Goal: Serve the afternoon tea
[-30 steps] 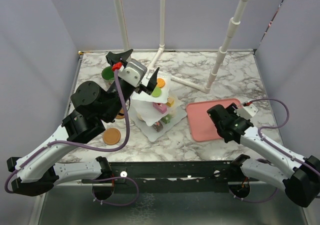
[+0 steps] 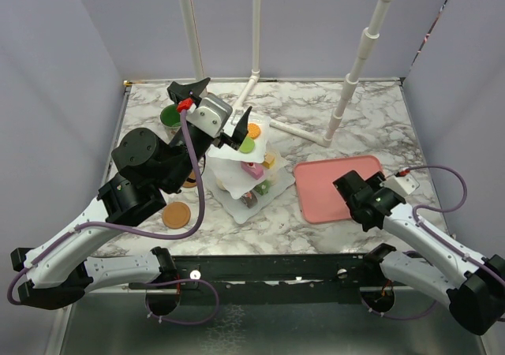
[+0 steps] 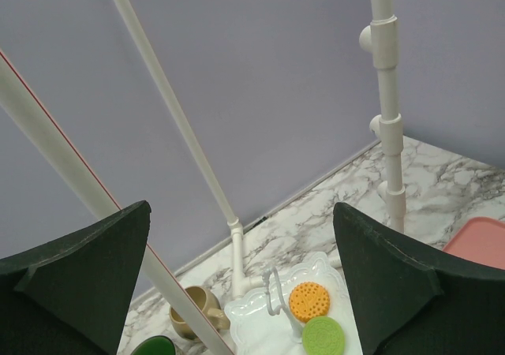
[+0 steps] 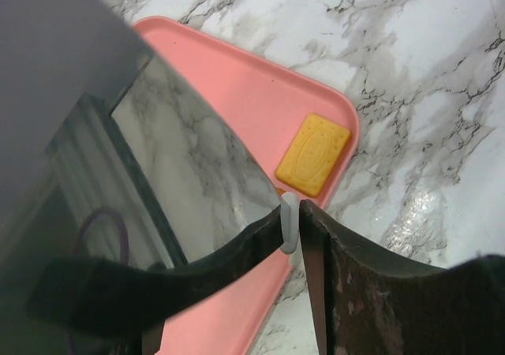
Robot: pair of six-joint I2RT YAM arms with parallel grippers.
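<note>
A white tiered stand (image 2: 229, 178) holds toy sweets, with an orange biscuit (image 3: 309, 301) and a green biscuit (image 3: 323, 337) on its top tier. My left gripper is over the stand's left back side, spread wide and empty. At the pink tray (image 2: 309, 207), my right gripper has its fingertips close together on a thin pale piece (image 4: 289, 217). A shiny, mirror-like curved object (image 4: 189, 146) runs from there toward the camera; what it is I cannot tell. Beyond the fingertips, a yellow biscuit (image 4: 314, 155) lies at the tray's edge.
A green cup (image 2: 170, 116) and a brown mug (image 3: 197, 312) are at the back left. Round wooden coasters (image 2: 176, 214) lie at the left. White pipes (image 2: 345, 102) rise behind the stand and tray. Bare marble surrounds the tray.
My right arm has moved slightly to the right and toward the front of the table. The left arm, the stand and the tray have stayed put.
</note>
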